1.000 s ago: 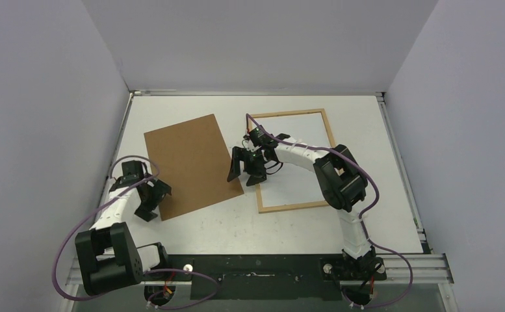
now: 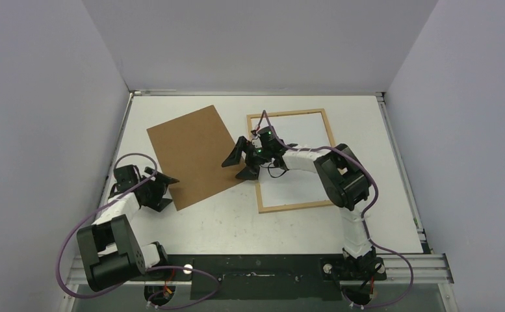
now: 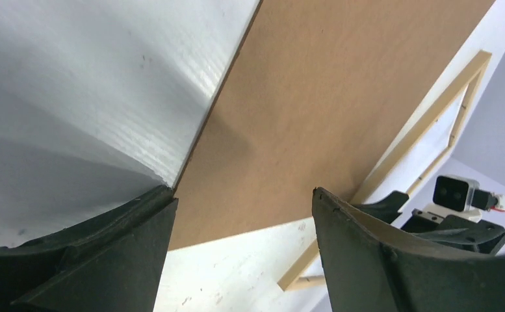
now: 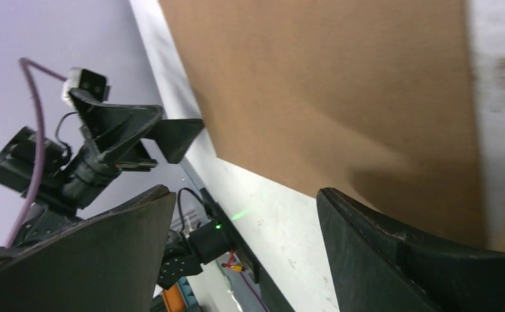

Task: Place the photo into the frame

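A rectangular brown board (image 2: 194, 146) lies on the white table, left of the light wooden frame (image 2: 288, 208) with its white inner sheet. My left gripper (image 2: 166, 191) is at the board's left edge, fingers apart; in the left wrist view the edge runs beside one fingertip (image 3: 158, 214). My right gripper (image 2: 242, 165) stands open at the board's right side, beside the frame, with board beneath its fingers in the right wrist view. I cannot tell whether either gripper touches the board.
The white table (image 2: 204, 234) is clear along the front and right. Grey walls enclose it at back and sides.
The board has moved toward the back and right and turned slightly. My left gripper has shifted right, and my right gripper slightly toward the back and left.
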